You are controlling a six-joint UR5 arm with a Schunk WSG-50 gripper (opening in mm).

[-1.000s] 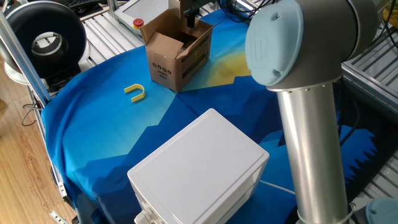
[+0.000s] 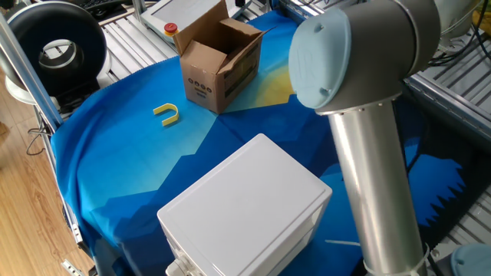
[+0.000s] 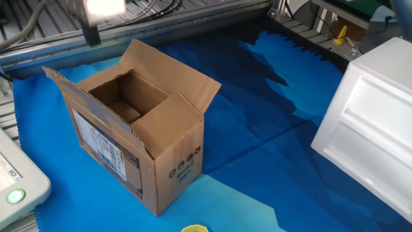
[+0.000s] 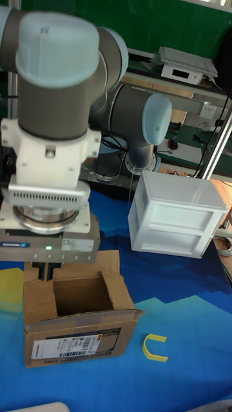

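An open cardboard box (image 2: 220,65) stands upright on the blue cloth, its flaps spread; in exterior view 2 the part of the box (image 3: 125,103) interior that shows looks empty. Beside it lies a yellow U-shaped piece (image 2: 166,115), flat on the cloth and clear of the box. My gripper (image 4: 46,272) points down over the back left part of the box in exterior view 3. Its dark fingers look close together there, but whether they are shut is unclear. I see nothing hanging from them. Only a blurred part of it enters the top of exterior view 2.
A white drawer unit (image 2: 247,207) stands on the cloth across from the box. A tablet-like panel (image 3: 18,177) with a button sits at the table edge near the box. Open cloth lies between box and drawer unit.
The dark gripper fingers, seen over the box's far side a second ago, have risen out of exterior view 1. The arm has shifted left there. Box, yellow piece and drawer unit have not moved.
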